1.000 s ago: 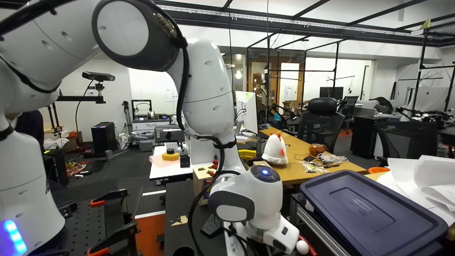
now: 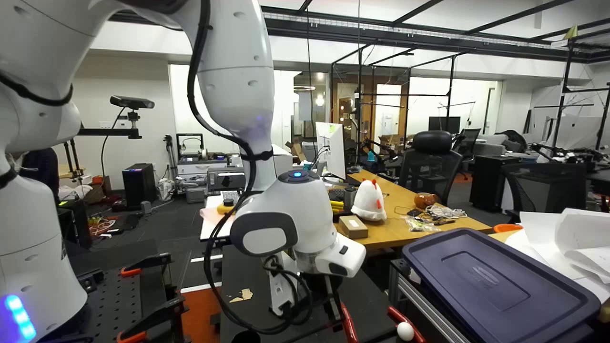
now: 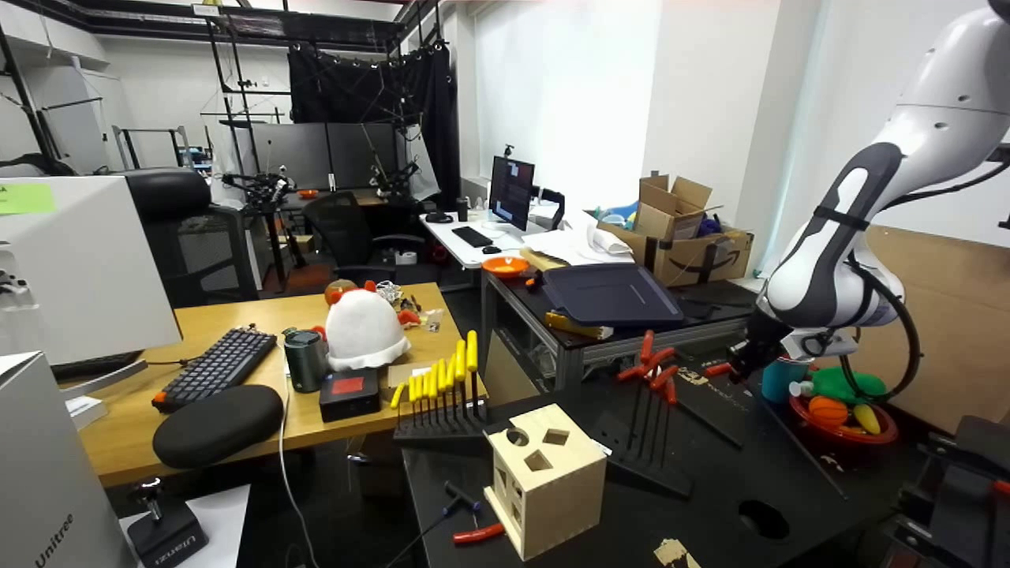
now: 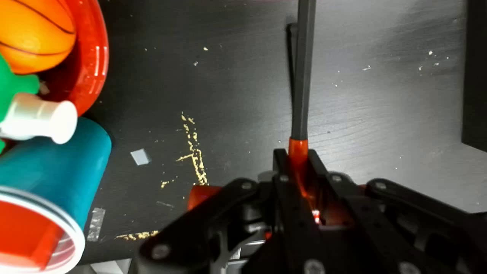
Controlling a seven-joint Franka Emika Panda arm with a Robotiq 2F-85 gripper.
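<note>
In the wrist view my gripper is shut on a red-handled tool. Its red neck (image 4: 298, 147) sits between the fingers, and the straight dark shaft (image 4: 303, 73) runs away from them above the black table. A red handle end (image 4: 201, 195) pokes out beside the gripper, suggesting a T-handle; most of the handle is hidden. Exterior view 2 has my gripper (image 3: 743, 360) low over the table, right of a dark stand (image 3: 653, 478) holding several red-handled tools. The gripper itself is largely hidden behind the arm in exterior view 1.
Close by are a red bowl (image 4: 96, 54) of toys and a teal cup (image 4: 54, 160) standing upright. A wooden shape box (image 3: 559, 483) stands left of the tool stand, with a yellow-handled tool set (image 3: 440, 388) behind. A dark lid (image 2: 497, 280) lies on a side shelf.
In exterior view 1 the arm and gripper have shifted left and higher in the picture. The arm now covers the wooden box and red handles that showed behind it.
</note>
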